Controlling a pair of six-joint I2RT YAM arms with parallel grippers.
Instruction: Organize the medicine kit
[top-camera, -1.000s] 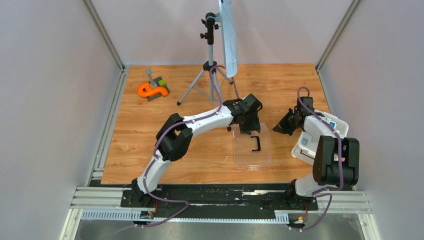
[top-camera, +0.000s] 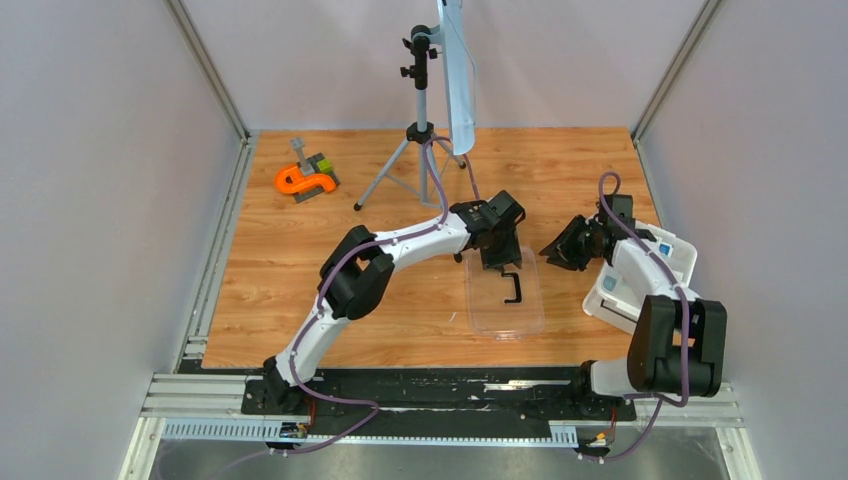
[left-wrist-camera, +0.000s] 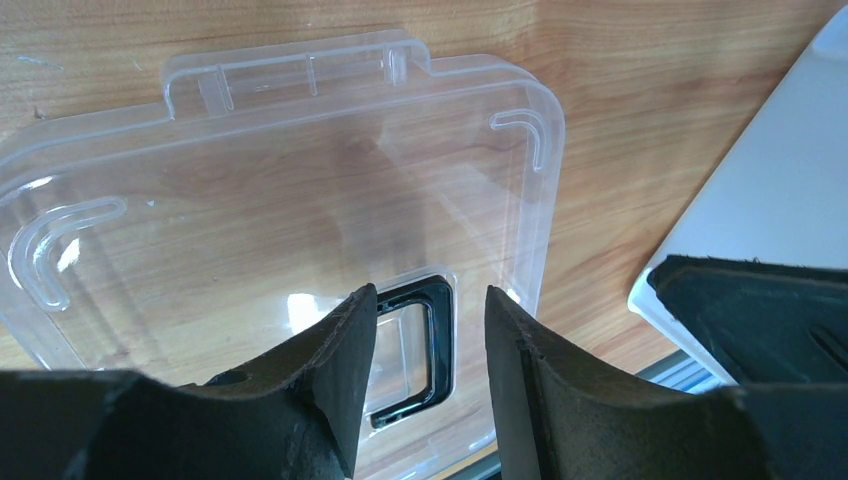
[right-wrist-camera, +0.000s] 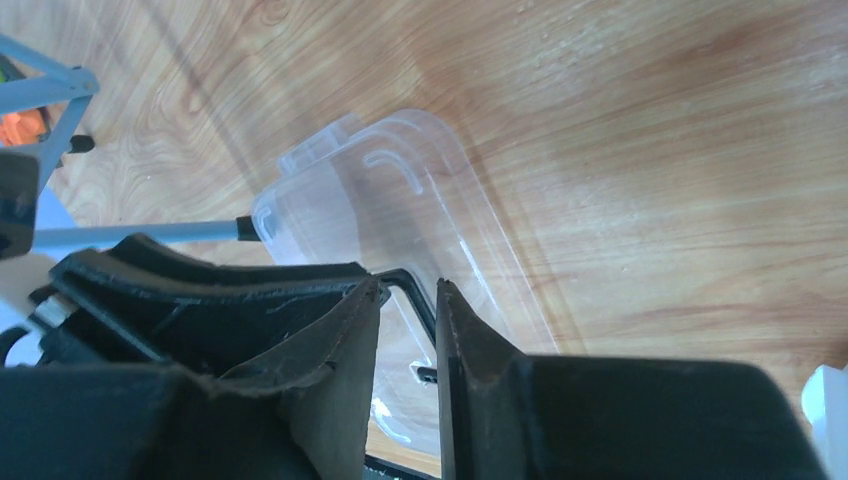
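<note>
A clear plastic box or lid (top-camera: 490, 318) lies flat on the table's front half, a black handle-shaped piece (top-camera: 518, 290) showing on it. My left gripper (top-camera: 502, 264) is over its far end, fingers apart and empty; the left wrist view shows the black piece (left-wrist-camera: 441, 345) beyond the fingers. To the right, my right gripper (top-camera: 548, 258) hangs over bare wood beside the box, pointing toward it. A narrow gap separates its fingers (right-wrist-camera: 455, 330), with nothing held. The white medicine bin (top-camera: 613, 312) stands at the right edge, partly covered by my right arm; pale blue items show inside.
At the back, a tripod (top-camera: 420, 132) carrying a pale panel stands close behind my left gripper. An orange and grey clamp-like object (top-camera: 305, 182) rests at the back left. Bare wood fills the left side and the back right.
The right gripper has shifted slightly left, toward the clear box, and its fingers have spread a little. The left arm has moved only slightly; the box and the bin stay put.
</note>
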